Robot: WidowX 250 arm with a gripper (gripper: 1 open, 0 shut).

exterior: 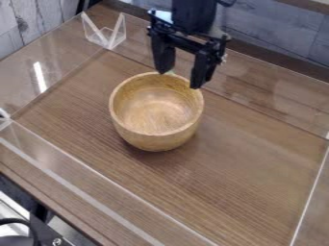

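Note:
A black robot gripper (183,60) hangs at the top centre, above the back part of a wide tan bowl (156,120). It stands open, its two dark fingers apart, with nothing visible between them. The bowl sits upright on the wooden table (244,183) and looks empty.
Free table surface lies to the right, left and front of the bowl. A pale grey wall runs along the back. Clear plastic pieces stand at the back left and at the left edge. A black cable (15,226) shows beyond the table's near left edge.

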